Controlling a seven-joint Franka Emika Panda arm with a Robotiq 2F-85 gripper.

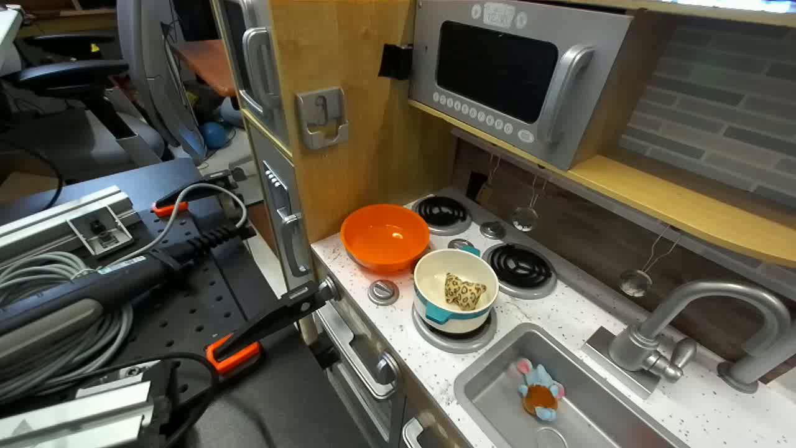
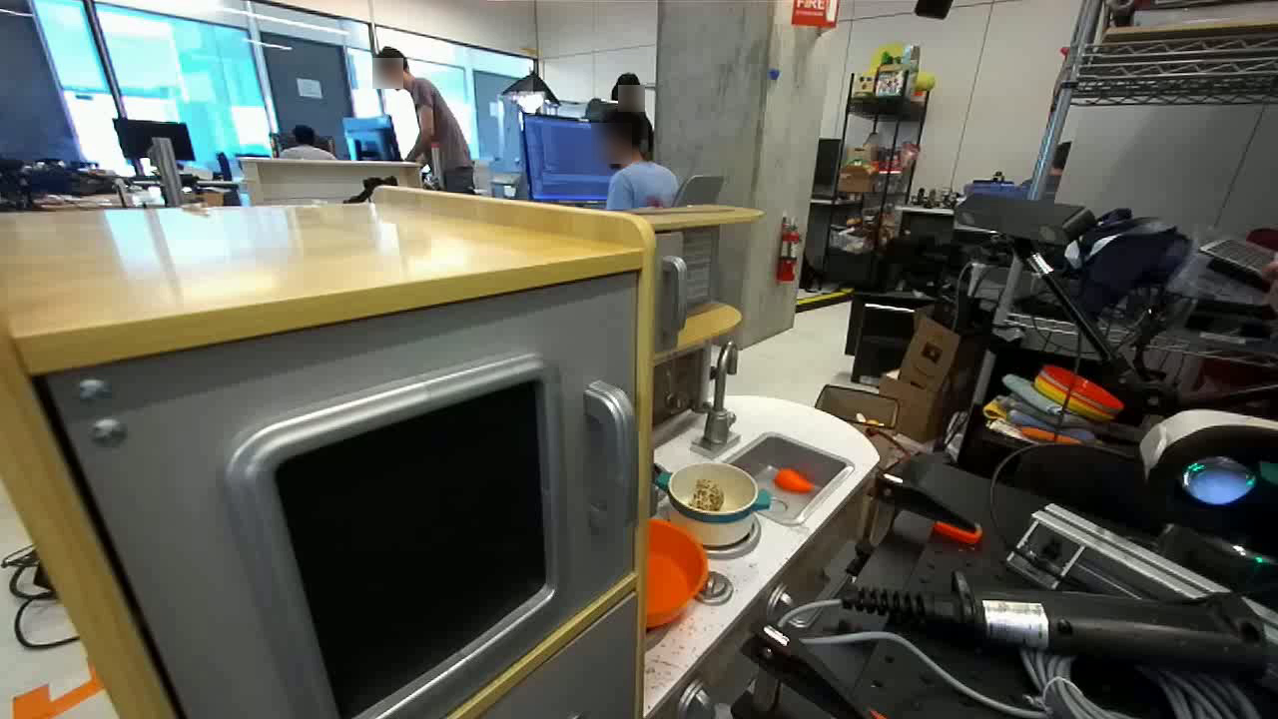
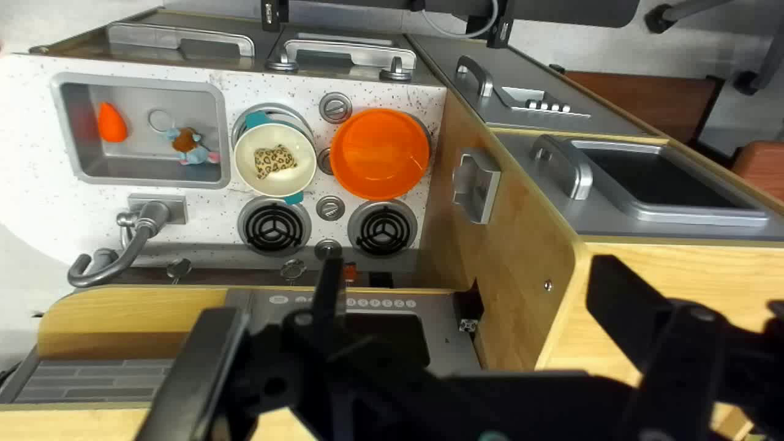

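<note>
My gripper shows only in the wrist view, its dark fingers spread wide and nothing between them. It is open, high above the toy kitchen. A cream pot [image 1: 429,266] with teal handles stands on a front burner, and a leopard-print cloth piece [image 1: 464,291] lies inside it. Beside the pot is an orange bowl [image 1: 385,238], empty, near the tall wooden side panel. In the grey sink [image 3: 147,166] lie a blue and brown plush toy [image 3: 192,149] and an orange toy [image 3: 111,122], which exterior view 1 does not show.
A curved faucet [image 1: 701,295] rises behind the sink. The microwave [image 1: 492,74] and a wooden shelf [image 1: 671,201] overhang the counter's back. Two black burners [image 3: 273,226] are bare. A tall cabinet [image 2: 347,479] closes off one end. A black table with cables stands in front.
</note>
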